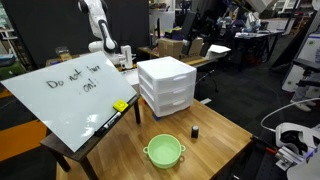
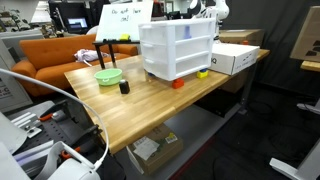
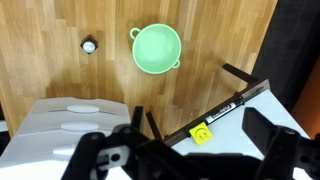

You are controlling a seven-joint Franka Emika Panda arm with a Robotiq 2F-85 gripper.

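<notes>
A light green bowl [image 1: 164, 151] with two small handles stands on the wooden table; the wrist view shows the bowl [image 3: 157, 48] from above, with nothing visible inside. A small black cylindrical object [image 1: 195, 131] stands to its right in exterior view 1. Behind it is a white drawer unit [image 1: 167, 86]. A whiteboard [image 1: 72, 98] with black handwriting leans on a dark stand, a yellow block [image 1: 120, 105] at its lower edge. High above the table, my gripper is open: its dark fingers are wide apart in the wrist view, nothing held.
Bare wood [image 2: 150, 105] lies around the bowl and the black object. Beside the drawer unit, exterior view 2 shows a red block [image 2: 178, 84], a yellow block [image 2: 203, 74] and a white box [image 2: 234, 57]. An orange sofa [image 2: 50, 50] stands beyond the table.
</notes>
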